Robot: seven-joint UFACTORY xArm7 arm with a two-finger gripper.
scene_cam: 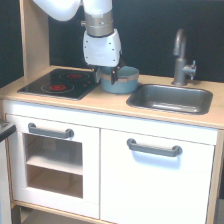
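A blue-grey pot (pixel 124 83) stands on the wooden counter between the black hob and the sink. My gripper (pixel 106 77) points down from the white arm (pixel 100 48) at the pot's left side, its dark fingertips close to the rim. Whether they touch the pot, and whether the fingers are open or shut, is too small to tell. Part of the pot's left side is hidden behind the gripper.
The black hob (pixel 62 83) with red rings lies left of the pot. To the right are the sink (pixel 172 98) and its tall faucet (pixel 180 60). Below, cabinet fronts carry grey handles (pixel 154 148). Bare counter (pixel 112 108) runs along the front.
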